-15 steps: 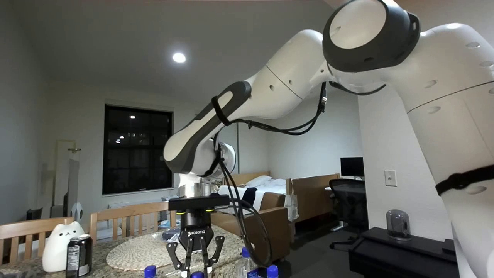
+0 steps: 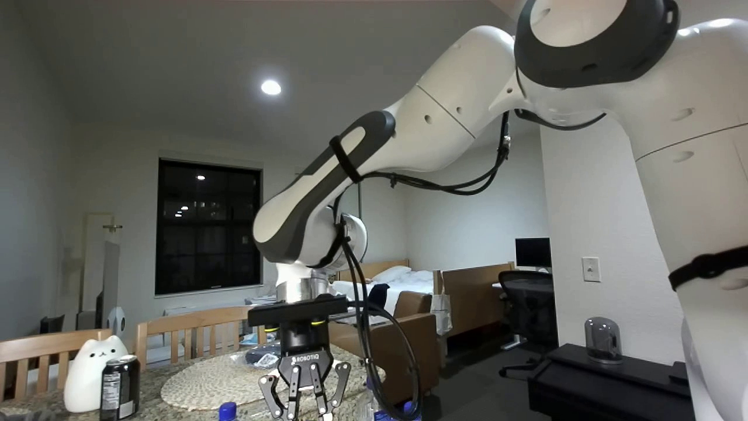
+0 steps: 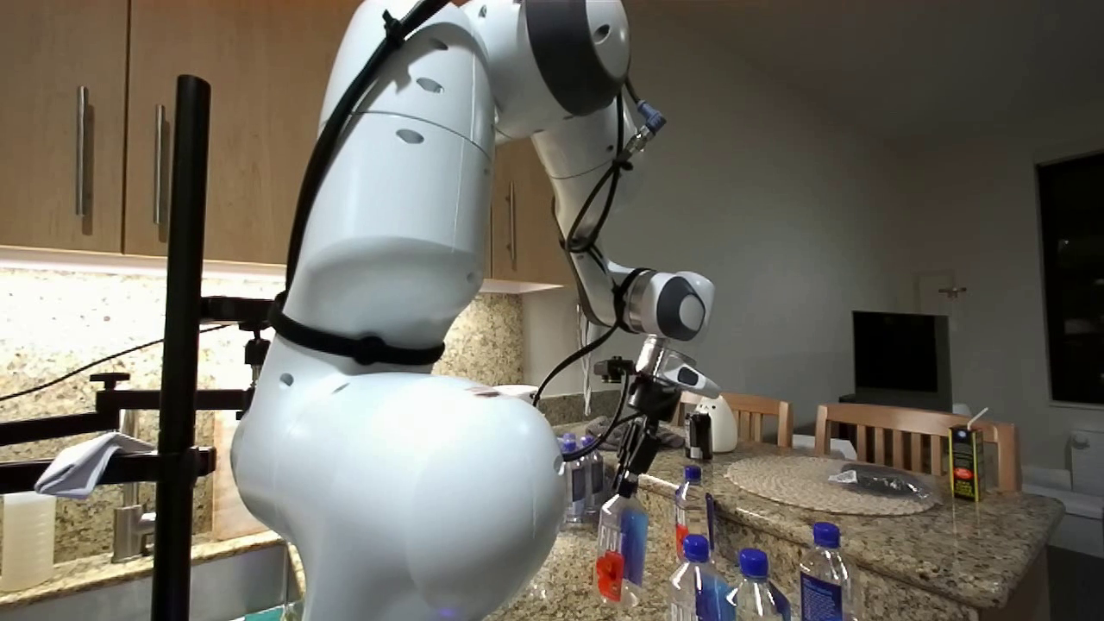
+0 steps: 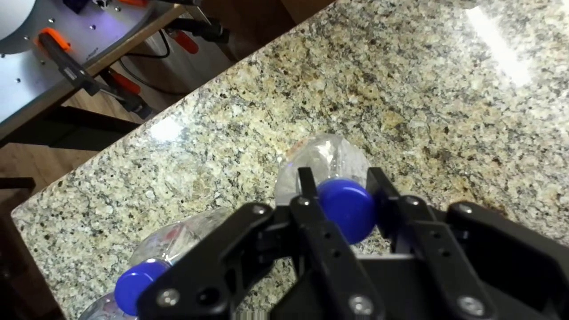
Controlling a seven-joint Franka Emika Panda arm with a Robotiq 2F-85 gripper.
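Observation:
A clear bottle with a blue cap [image 4: 347,210] stands between the fingers of my gripper in the wrist view, and the fingers are shut on it at the cap end. Exterior view 2 shows the gripper [image 3: 625,483] above that bottle [image 3: 621,548], which has a red and blue label and leans slightly. Whether its base touches the counter, I cannot tell. In exterior view 1 the gripper [image 2: 307,413] reaches the bottom edge, so the bottle there is out of frame.
A second capped bottle [image 4: 139,282] stands close to the gripper's left side. Several more bottles, such as one at the front right [image 3: 828,569], stand around it. Bare granite counter [image 4: 426,106] spreads beyond. A black can [image 2: 120,388] and white cat figure [image 2: 93,375] sit farther off.
In exterior view 1 my gripper has shifted slightly right and down. The blue cap seen at its fingertips a second ago is no longer visible there. The upper arm has moved right and up.

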